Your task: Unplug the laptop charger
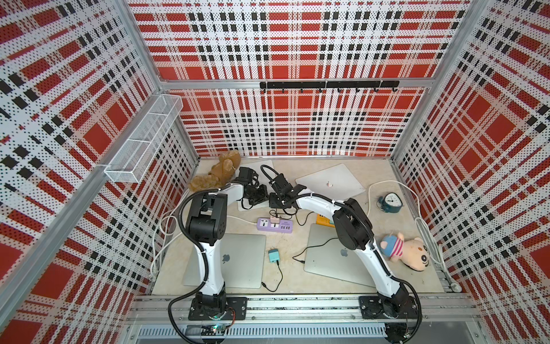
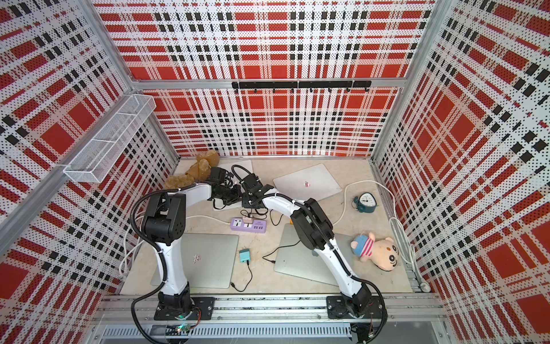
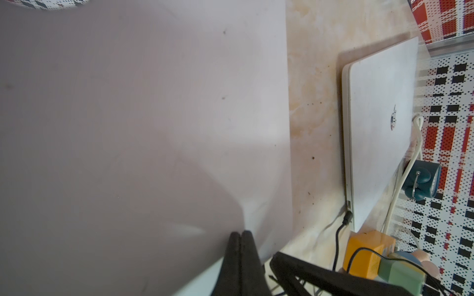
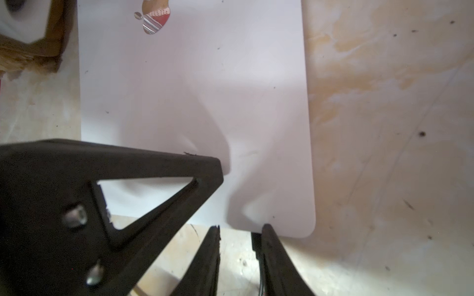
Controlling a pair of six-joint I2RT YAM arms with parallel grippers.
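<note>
A silver-white laptop (image 4: 266,123) lies at the back left, partly covered by both arms in the top views. In the right wrist view a black charger plug (image 4: 255,242) sits at the laptop's near edge, its cable running downward. My right gripper is part open there, with the plug between its fingers, close to the right one; contact cannot be made out. My left gripper is shut over the lid of the same laptop (image 3: 172,123), nothing visible between its fingertips. Whether those tips touch the lid is unclear.
A purple power strip (image 1: 286,226) with a pink adapter stands in front of the arms. Another laptop (image 1: 332,182) lies back right, and an orange strip (image 1: 324,220) is partly behind the right arm. A teal adapter (image 1: 273,255) lies between two front laptops.
</note>
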